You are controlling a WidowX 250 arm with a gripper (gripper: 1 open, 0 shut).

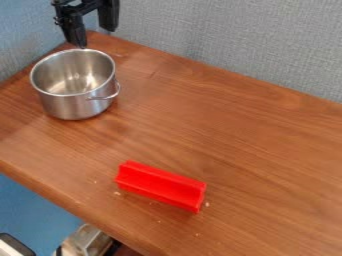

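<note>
My black gripper (86, 22) is at the top left, just above and behind a steel pot (74, 90), open, its fingers pointing down near the back wall. The pot stands upright near the table's left edge, with a wire handle on its right side; nothing shows inside it. A long red block (160, 186) lies at an angle on the front part of the wooden table (241, 140), well apart from the pot and the gripper.
A grey textured wall (241, 45) runs behind the table. The middle and right of the table are clear. A metal object (86, 243) is partly in view below the table's front left edge.
</note>
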